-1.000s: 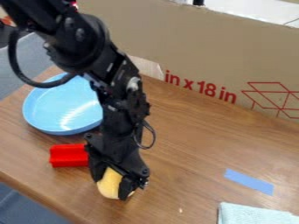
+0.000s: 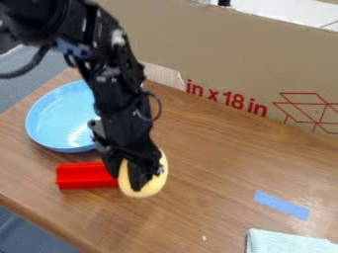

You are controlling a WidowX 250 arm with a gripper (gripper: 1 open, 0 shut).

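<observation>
My black gripper (image 2: 132, 168) is low over the wooden table, its fingers at a round pale-yellow object (image 2: 148, 182), which is partly hidden behind them; whether they grip it is unclear. A red block (image 2: 82, 176) lies just left of the gripper. A blue plate (image 2: 53, 126) sits behind the block at the left, partly hidden by the arm.
A blue tape strip (image 2: 280, 206) and a pale cloth (image 2: 288, 244) lie on the right. A cardboard panel (image 2: 251, 59) stands along the back. The middle and right of the table (image 2: 238, 168) are mostly clear.
The gripper and the yellow object have moved up in the view, toward the back, over the last second. More of the yellow object shows now.
</observation>
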